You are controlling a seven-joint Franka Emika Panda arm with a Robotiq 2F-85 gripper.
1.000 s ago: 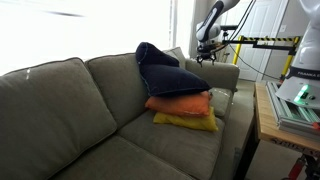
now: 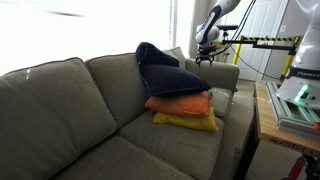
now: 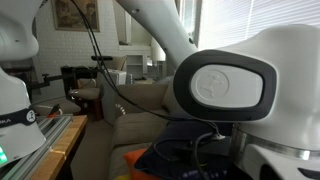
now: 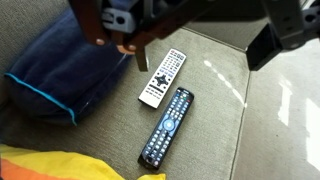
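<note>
In the wrist view my gripper stands open above the sofa seat, its dark fingers spread and nothing between them. Below it lie two remotes on the grey cushion: a white one [image 4: 161, 78] with dark buttons and a black one [image 4: 167, 127] with a blue round pad. They lie side by side and apart. In exterior view 1 my gripper [image 2: 205, 58] appears small over the far end of the sofa; the remotes cannot be made out there. In exterior view 2 the white arm's body fills the right side and hides the seat.
A dark blue pillow [image 4: 69, 70] and a yellow pillow [image 4: 50, 165] border the remotes in the wrist view. An orange pillow [image 2: 178, 103] lies on the grey sofa [image 2: 60, 120]. A wooden table [image 2: 270, 120] stands to the right. Bare cushion shows right of the remotes.
</note>
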